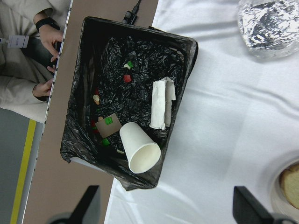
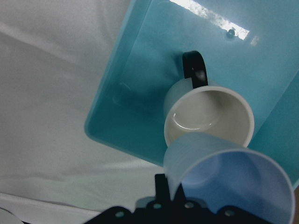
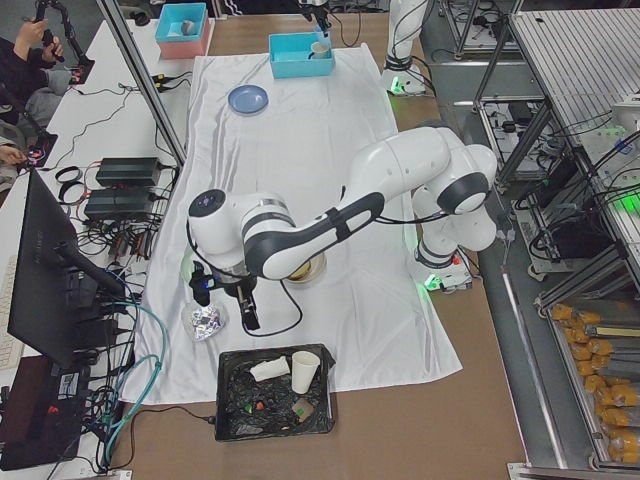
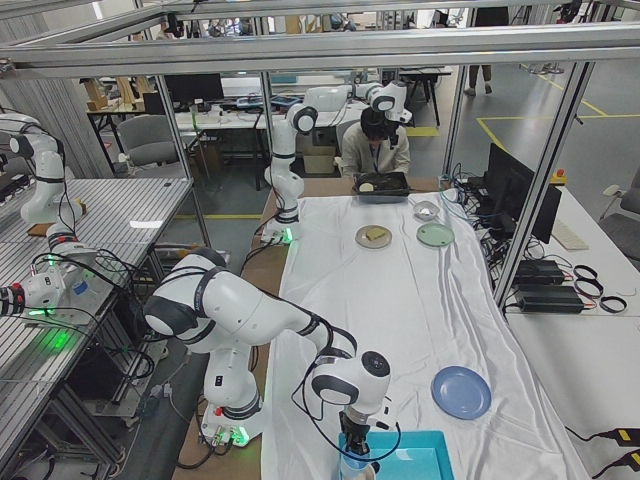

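A black lined tray [image 3: 240,400] holds a lying white paper cup [image 1: 139,148], a crumpled white paper piece [image 1: 159,103] and small scraps. My left gripper hangs open above the cloth beside it, nothing seen between its fingers. In the right wrist view my right gripper is shut on the wall of a light blue cup [image 2: 224,186], held over a turquoise bin [image 2: 107,84] in which a white mug [image 2: 208,112] with a dark handle sits.
A foil dish [image 1: 266,28], a beige plate with bread [image 1: 289,184], a green plate [image 4: 435,234] and a blue plate [image 4: 460,392] lie on the white cloth, whose middle is clear. A monitor [image 3: 50,290] stands beside the table.
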